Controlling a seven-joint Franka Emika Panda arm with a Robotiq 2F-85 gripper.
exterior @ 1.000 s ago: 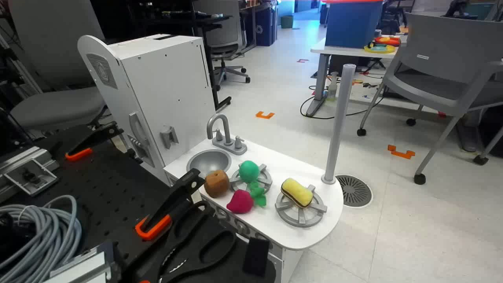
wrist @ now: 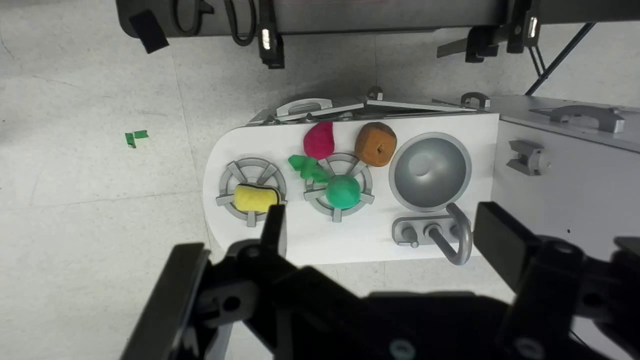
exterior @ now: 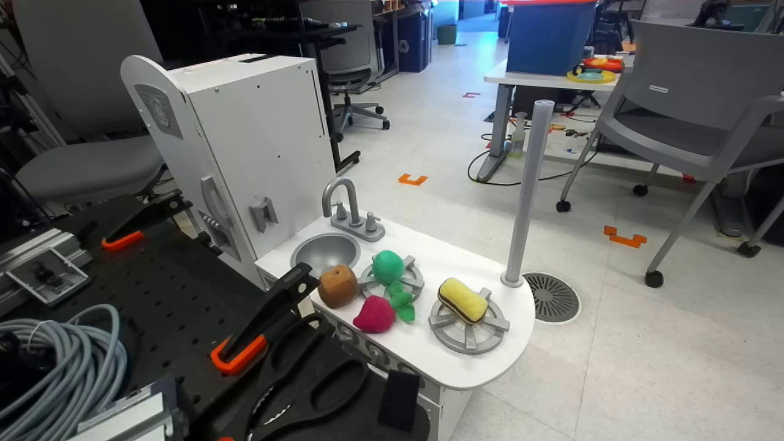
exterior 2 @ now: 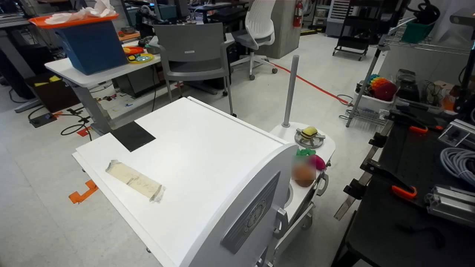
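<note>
Wide open in the wrist view, my gripper is above the toy kitchen counter with nothing between its fingers. On the right burner lies a yellow plush piece with dark edging (wrist: 256, 198). A green ball (wrist: 343, 192) rests on the other burner, its leafy green part (wrist: 308, 168) reaching over the edge. Along the counter's door side sit a magenta plush piece (wrist: 319, 141) and a brown round one (wrist: 375, 144), the latter beside the empty grey sink (wrist: 432, 169). Neither exterior view contains the gripper.
A grey faucet (exterior: 345, 206) rises behind the sink, and a tall grey post (exterior: 530, 195) stands at the counter's far end. The white cabinet (exterior: 253, 147) walls off the sink side. Clamps and scissors lie on the black table (exterior: 165, 283) in front.
</note>
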